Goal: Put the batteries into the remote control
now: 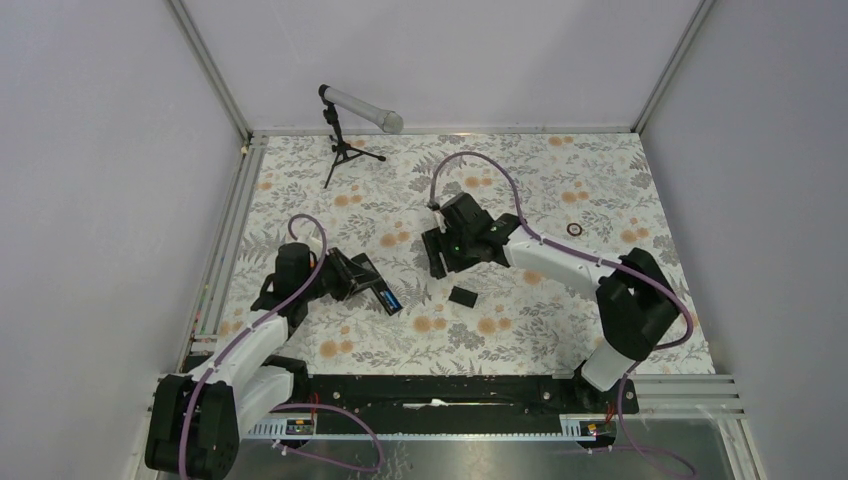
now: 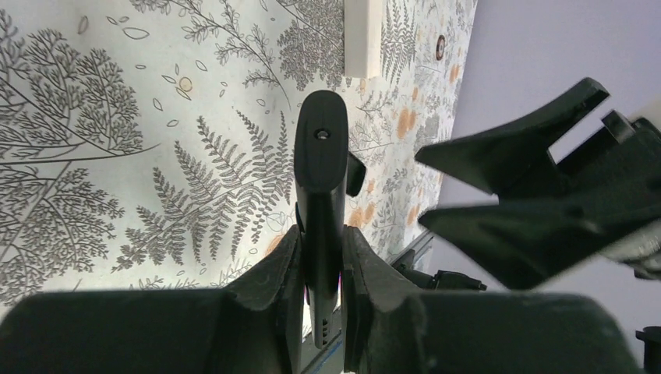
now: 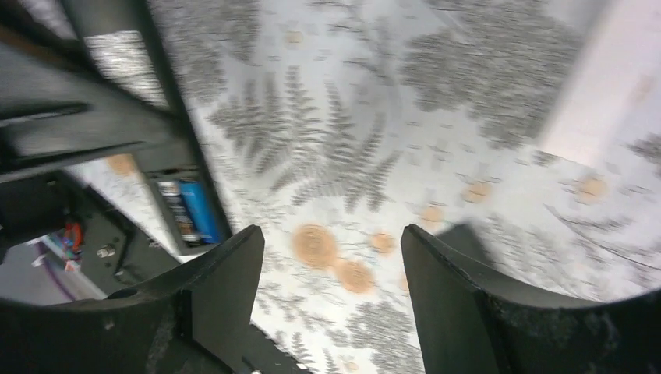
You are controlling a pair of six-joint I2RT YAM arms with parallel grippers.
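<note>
My left gripper [image 1: 362,277] is shut on the black remote control [image 2: 321,148], which is tilted above the table. At the remote's lower end the battery compartment lies uncovered, with a blue battery [image 3: 200,210] showing inside. Beside that battery is a darker, silver-ended strip that is too blurred to name surely. Flat on the cloth, apart from the remote, lies a small black piece [image 1: 463,297] that looks like the battery cover. Above the table to the right of the remote, my right gripper stands open with nothing between its fingers.
A white box [image 2: 363,39] lies farther back, hidden by the right gripper in the top view. A microphone on a tripod [image 1: 342,150] stands at the back left, and a small dark ring [image 1: 574,229] lies at the right. Around the ring the cloth is clear.
</note>
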